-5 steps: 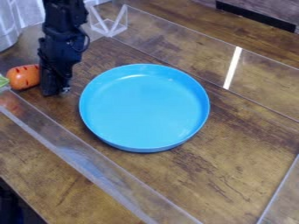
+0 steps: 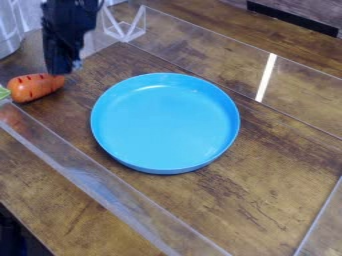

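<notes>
An orange toy carrot (image 2: 38, 87) with a green top lies on the wooden floor at the left, inside the clear-walled area. My black gripper (image 2: 64, 58) hangs just above and to the right of it at the upper left, blurred, so its fingers' opening is hard to tell; I see nothing held in it. A blue plate (image 2: 164, 122) rests in the middle, to the right of the carrot.
Clear plastic walls (image 2: 287, 95) border the space along the back, right and lower left. A light cylindrical object (image 2: 11, 22) sits at the upper left corner. The wood right of and below the plate is clear.
My gripper has risen and moved back, away from the floor beside the carrot. More of the carrot now shows; it still lies at the left. The plate has not moved.
</notes>
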